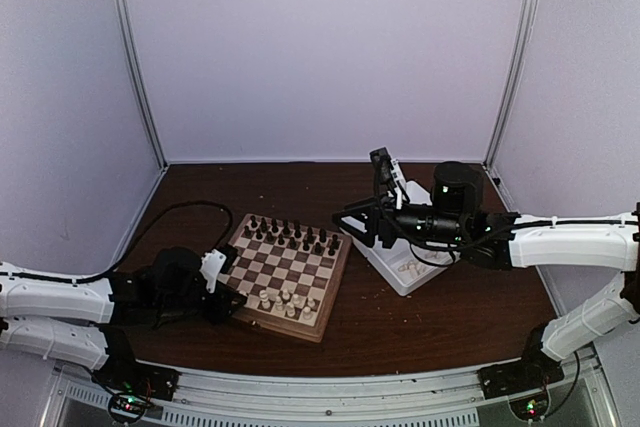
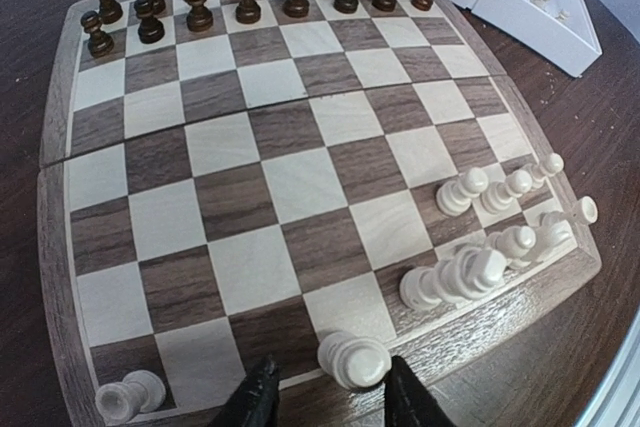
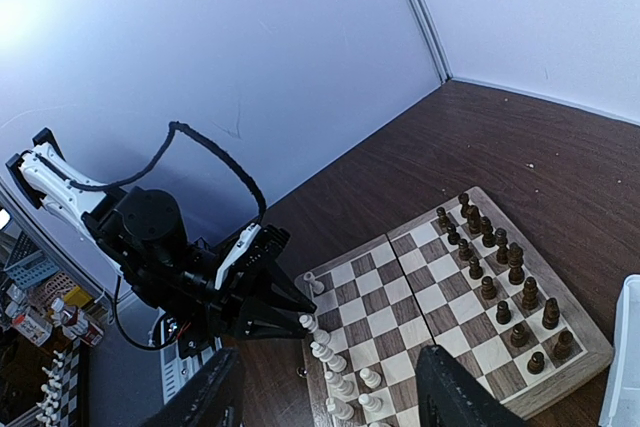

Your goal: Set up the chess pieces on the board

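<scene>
The wooden chessboard has dark pieces in two rows along its far side. Several white pieces stand at the near right, and a white piece stands at the near left corner. My left gripper is at the near edge, fingers apart, beside another white piece; whether it touches that piece is unclear. My right gripper hangs above the white tray, right of the board, with its fingers apart and nothing seen between them.
The tray holds some white pieces. The dark table is clear behind the board and in front of it. Walls close in the back and both sides.
</scene>
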